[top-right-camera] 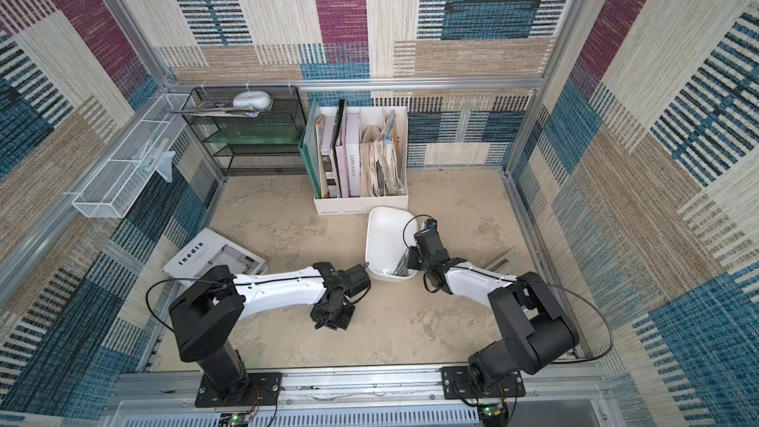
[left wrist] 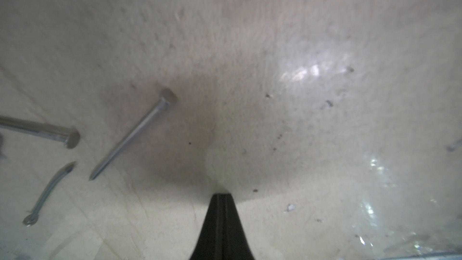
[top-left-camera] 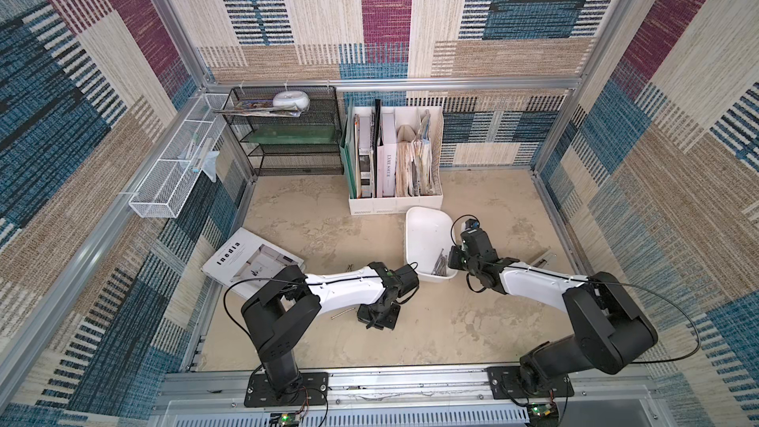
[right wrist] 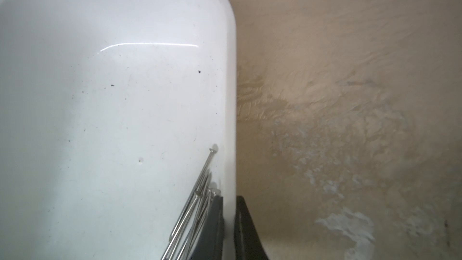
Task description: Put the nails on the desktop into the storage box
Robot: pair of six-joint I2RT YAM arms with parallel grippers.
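My left gripper is shut with nothing between its fingers, pointing down over the desktop. Up and left of its tips in the left wrist view lies a grey nail (left wrist: pixel 131 137), clear of the fingers. Farther left are a second nail (left wrist: pixel 41 130), cut by the frame edge, and a short bent nail (left wrist: pixel 50 192). The white storage box (top-left-camera: pixel 425 231) stands right of the left arm, with several nails (right wrist: pixel 195 211) along one inner side. My right gripper is shut on the box's rim (right wrist: pixel 231 115), one finger inside the wall and one outside.
A white file holder (top-left-camera: pixel 395 204) stands behind the box, beside a black mesh rack (top-left-camera: pixel 288 162). A book-like white box (top-left-camera: pixel 251 259) lies at the left. Small metal pieces (top-left-camera: pixel 541 257) lie behind the right forearm. The desktop's front middle is bare.
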